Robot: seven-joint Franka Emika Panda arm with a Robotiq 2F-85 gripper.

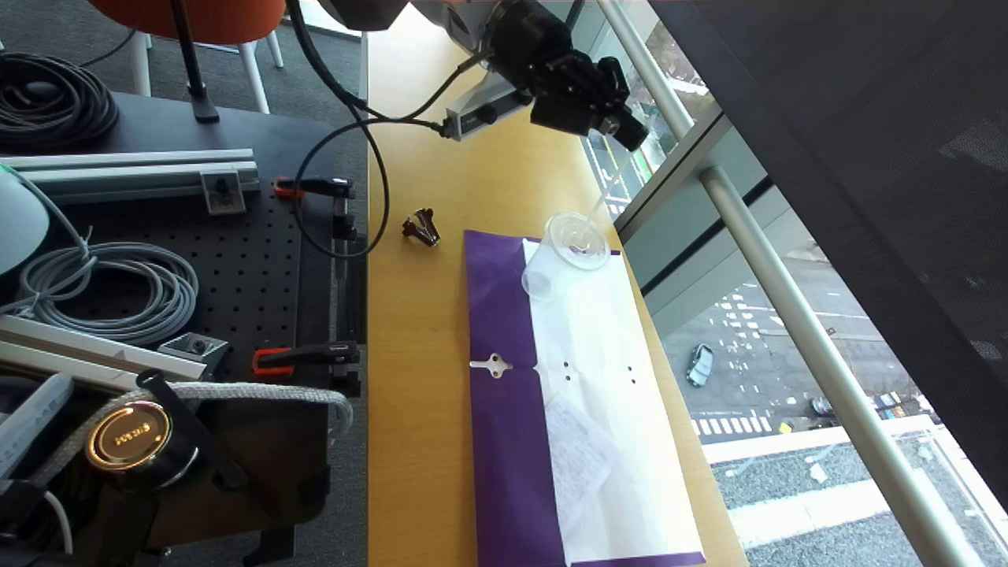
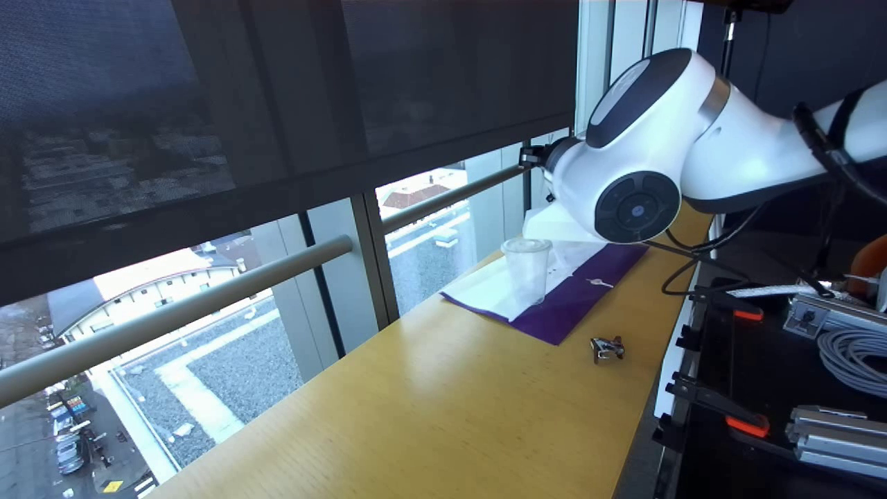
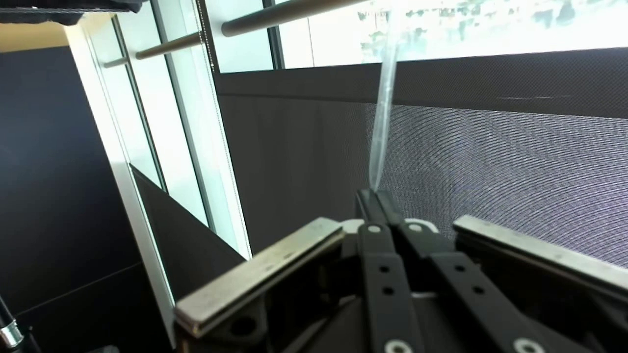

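A thin clear straw runs out from the fingertips of my gripper, which is shut on its end. In exterior view 1 the gripper is high beside the window, and the faint straw slants down from it toward the cup. The clear plastic cup stands upright with its lid on. Whether the straw's far end touches the lid or hangs above it, I cannot tell.
Under the cup lies a purple and white folder on the wooden ledge. A metal staple remover sits near the ledge's inner edge. A window rail runs along the other side. The ledge's near part is bare in exterior view 2.
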